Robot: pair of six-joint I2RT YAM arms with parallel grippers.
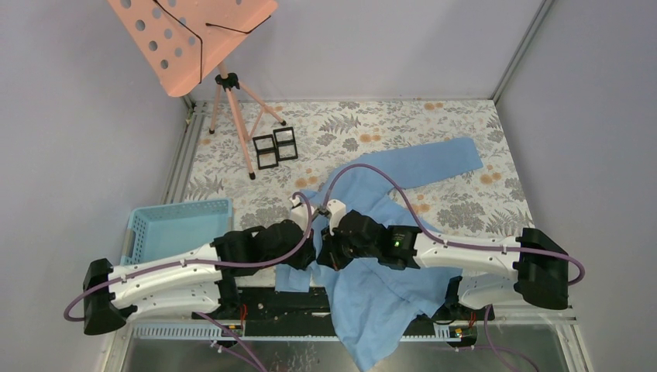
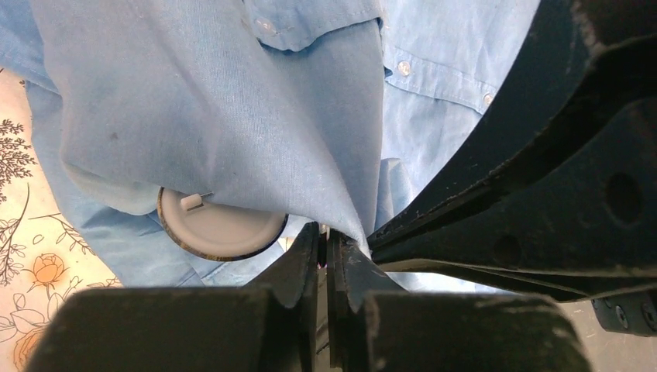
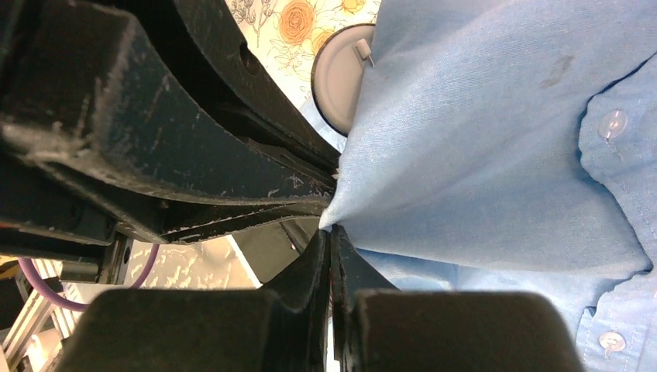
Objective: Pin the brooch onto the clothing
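A blue denim shirt (image 1: 380, 302) lies spread under my arms. In the left wrist view, a fold of the shirt (image 2: 225, 101) runs down to both grippers. My left gripper is shut at the fold's lower edge, with the edge of a round brooch between its tips. My right gripper is shut where the fold narrows to a point, close beside the left one. A second round brooch (image 2: 221, 229) shows its pale back and small catch (image 3: 362, 49), partly covered by the fold. Most of its pin is hidden; only a short thin end shows.
A light blue basket (image 1: 178, 232) stands at the left. Black frames (image 1: 275, 147) and a pink stand (image 1: 232, 116) are at the back left. A sleeve of the shirt lies across the back right of the floral tabletop (image 1: 418, 128). The grippers nearly touch each other.
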